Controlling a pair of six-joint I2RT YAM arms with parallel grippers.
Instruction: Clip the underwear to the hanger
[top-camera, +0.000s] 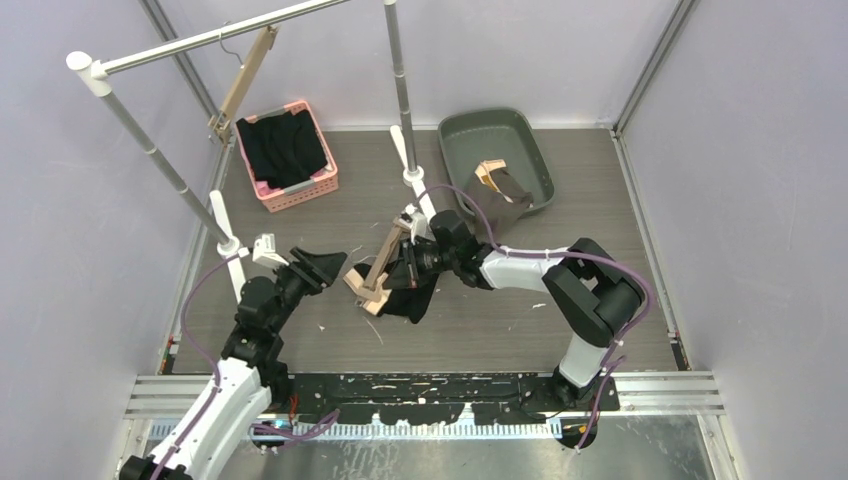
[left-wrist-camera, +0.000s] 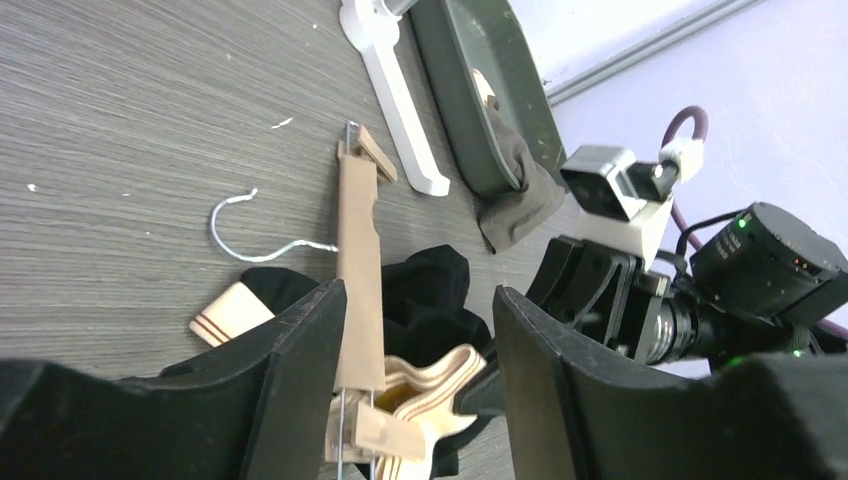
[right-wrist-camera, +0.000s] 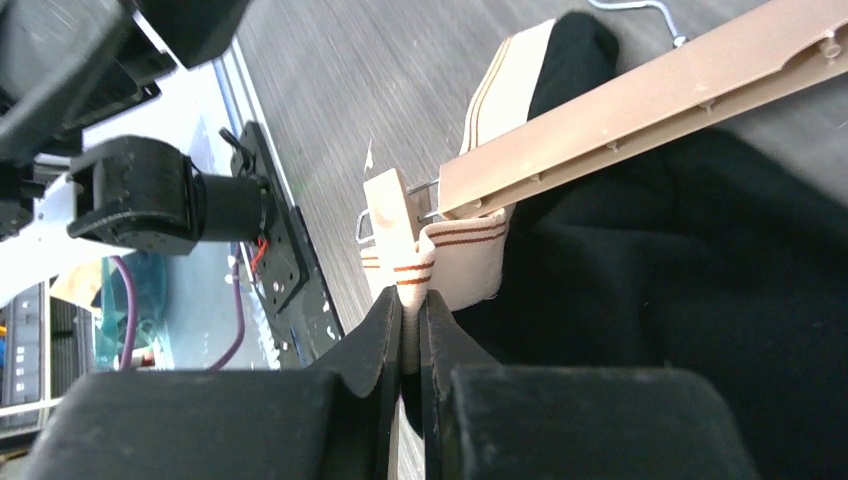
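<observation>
A wooden clip hanger (top-camera: 384, 250) lies with black underwear (top-camera: 410, 305) on the table. In the left wrist view its bar (left-wrist-camera: 360, 270) runs lengthwise and the striped waistband (left-wrist-camera: 225, 315) shows on both sides. In the right wrist view a clip (right-wrist-camera: 392, 210) sits at the waistband (right-wrist-camera: 465, 260). My right gripper is shut on the waistband just below that clip. My left gripper (top-camera: 330, 265) stands part open left of the hanger, nothing seen between its fingers.
A pink basket (top-camera: 330, 182) with black cloth sits back left, a green tray (top-camera: 470, 140) with brown cloth back right. A rack (top-camera: 150, 150) with another hanger stands over the left side. The table's front left is clear.
</observation>
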